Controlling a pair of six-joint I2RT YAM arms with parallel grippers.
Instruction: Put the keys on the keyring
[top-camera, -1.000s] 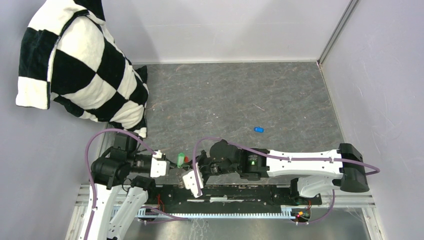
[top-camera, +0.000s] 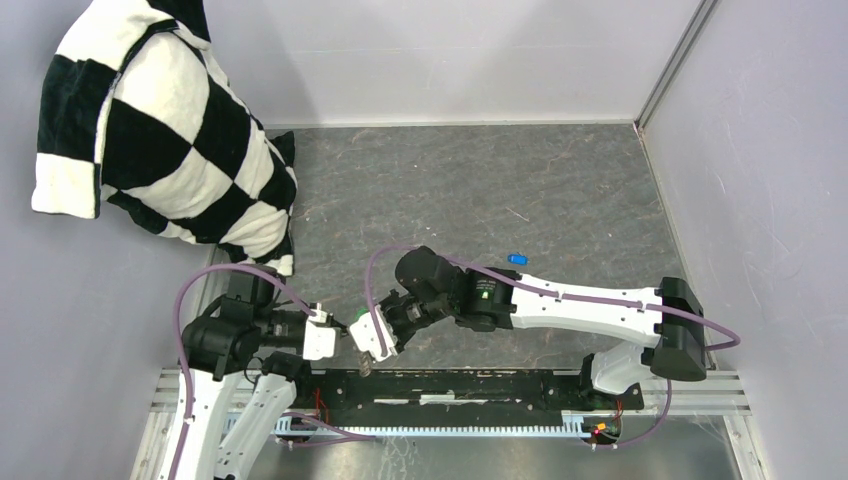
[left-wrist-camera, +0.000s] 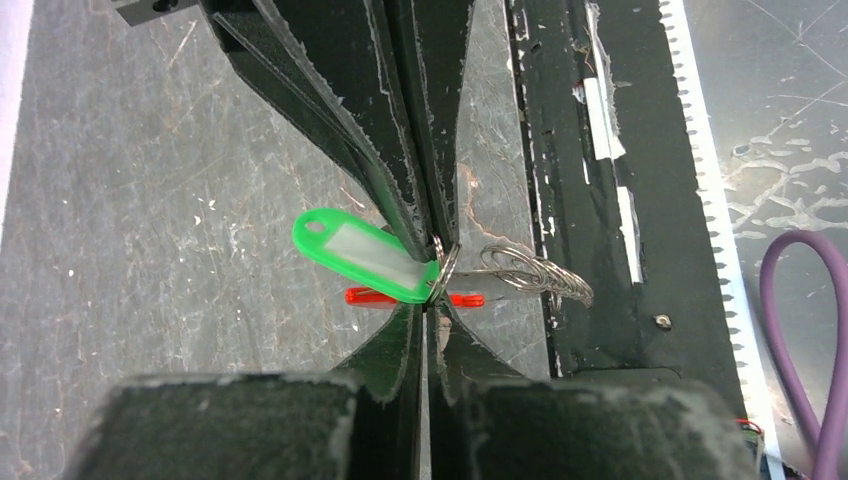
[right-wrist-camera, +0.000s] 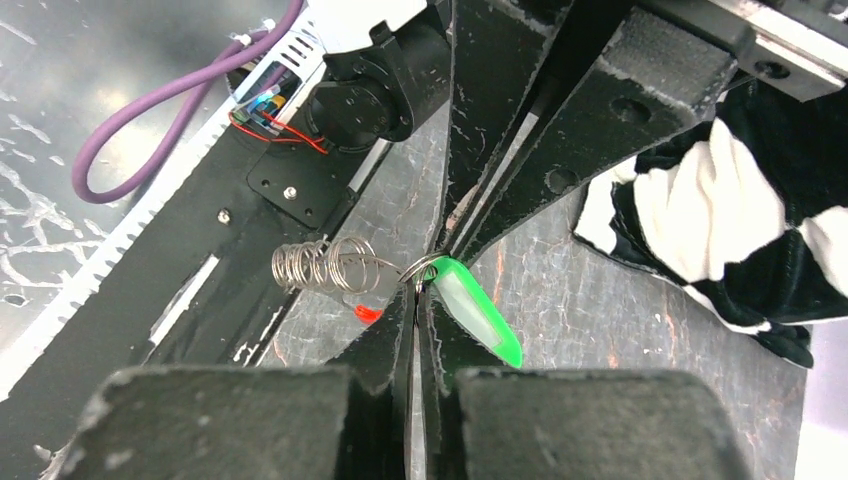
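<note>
A green key tag (left-wrist-camera: 355, 250) and a red tag (left-wrist-camera: 466, 300) hang beside metal rings and a springy wire coil (right-wrist-camera: 310, 264), between my two grippers at the front left of the floor. My left gripper is shut on the keyring, whose rings sit at its fingertips. My right gripper is shut, its fingertips meeting the left one's at the rings; whether anything thin is between them is hard to tell. In the top view the tags are mostly hidden under the right arm.
A blue piece (top-camera: 517, 259) lies on the grey floor to the right. A checkered cushion (top-camera: 180, 140) fills the back left. Walls bound the floor; the middle is clear. A black rail (top-camera: 450, 388) runs along the front.
My right arm has moved left and slightly toward the back, closer to my left gripper, covering more of the green tag in the top view. My left arm has barely moved.
</note>
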